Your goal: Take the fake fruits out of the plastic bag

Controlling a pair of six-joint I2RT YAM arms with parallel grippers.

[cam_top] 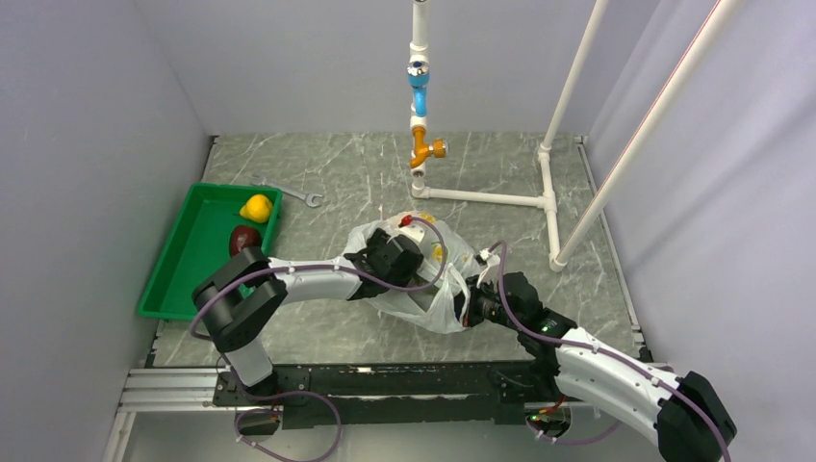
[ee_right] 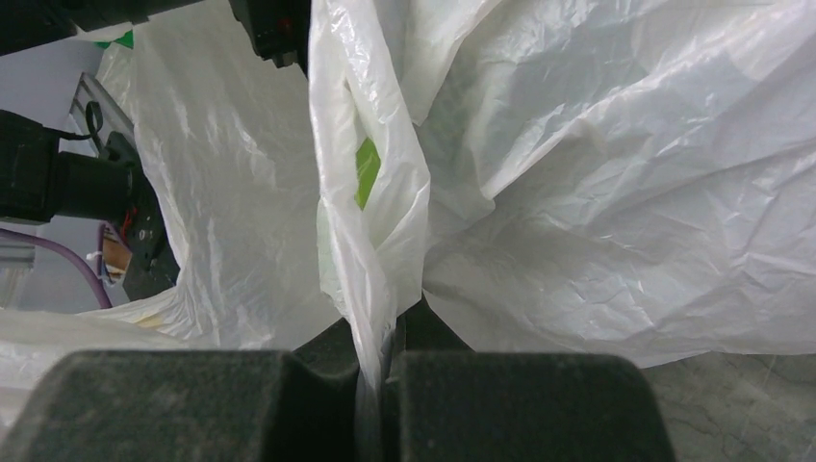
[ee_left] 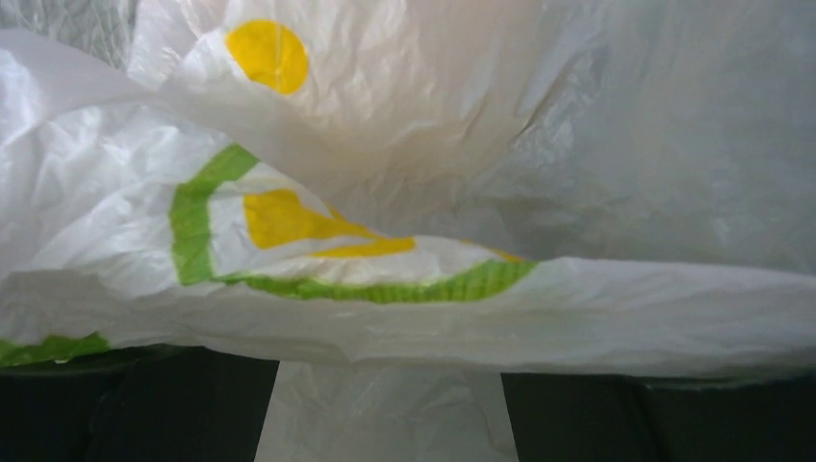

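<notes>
The white plastic bag (cam_top: 423,313) lies crumpled on the table between both arms, printed yellow and green. My left gripper (cam_top: 404,255) reaches over its middle; in the left wrist view its open fingers (ee_left: 125,414) are partly behind a band of bag film (ee_left: 674,318), with only plastic between them. My right gripper (cam_top: 471,303) is at the bag's right side, shut on a gathered fold (ee_right: 370,250). No fruit is visible inside the bag. A yellow fruit (cam_top: 258,207) and a dark red fruit (cam_top: 245,241) sit in the green tray (cam_top: 164,289).
A wrench (cam_top: 289,189) lies beside the tray. A white pipe frame (cam_top: 486,197) with blue and orange valves stands behind and right of the bag. Bare table shows in front of the bag and at the back left.
</notes>
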